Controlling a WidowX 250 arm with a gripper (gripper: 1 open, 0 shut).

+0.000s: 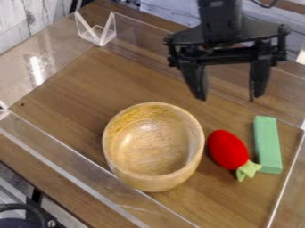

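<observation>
My black gripper [227,78] is held over the back right of the wooden board, its two fingers apart with nothing between them. Below it, a wooden bowl [152,153] sits empty at the front middle. To the bowl's right lies a red radish-like object [226,149] with a pale green top, and beside that a long green block [268,142].
Clear plastic walls [62,169] edge the board. The left and back-left of the board [84,98] are bare.
</observation>
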